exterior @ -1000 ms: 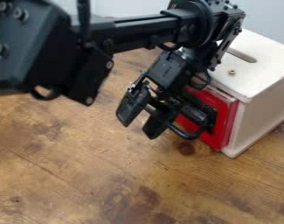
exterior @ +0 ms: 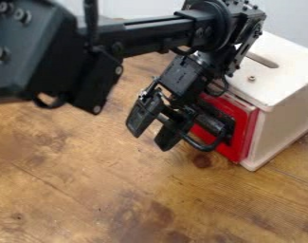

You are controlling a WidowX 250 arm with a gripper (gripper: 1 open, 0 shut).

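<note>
My black gripper (exterior: 163, 128) hangs tilted downward at the centre, in front of a red panel (exterior: 241, 126) on the face of a cream wooden box (exterior: 284, 91). The gripper and its cables cover part of the panel. I cannot tell whether the fingers are open or shut, or whether they touch anything.
The box has a slot and a screw on its top and stands at the right on a wooden surface (exterior: 81, 185). The surface is clear at the left and in the foreground. A pale wall lies behind.
</note>
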